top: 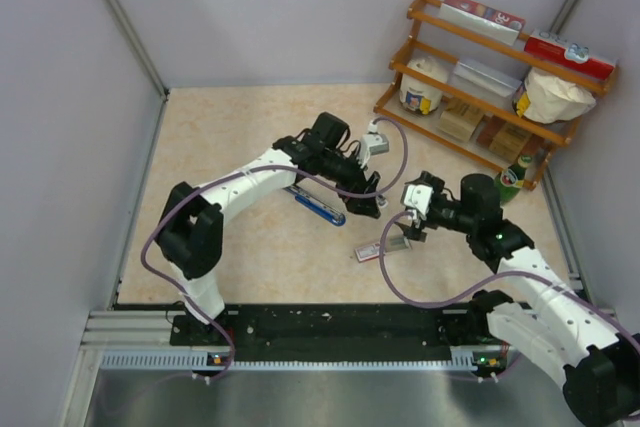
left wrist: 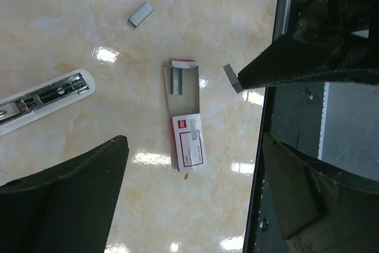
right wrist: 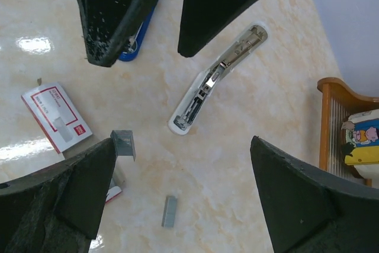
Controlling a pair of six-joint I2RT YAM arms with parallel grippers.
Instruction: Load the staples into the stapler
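A white-edged stapler (right wrist: 195,102) lies opened out on the table; the left gripper mostly hides it from above. My left gripper (top: 370,197) hovers over its near end, open, with nothing between its fingers. Just to the right stands my right gripper (top: 408,215), fingers apart. A short grey staple strip (right wrist: 124,144) rests against the tip of one right finger (right wrist: 89,185), clear of the other. Another staple strip (left wrist: 141,14) lies loose on the table. The open staple box (left wrist: 188,140), white and red, holds a further strip (left wrist: 176,81) in its tray.
A long blue stapler-like tool (top: 318,207) lies left of the white stapler. At the back right, a wooden rack (top: 480,107) holds boxes and tubs, with a green bottle (top: 512,177) beside it. The table's left side is free.
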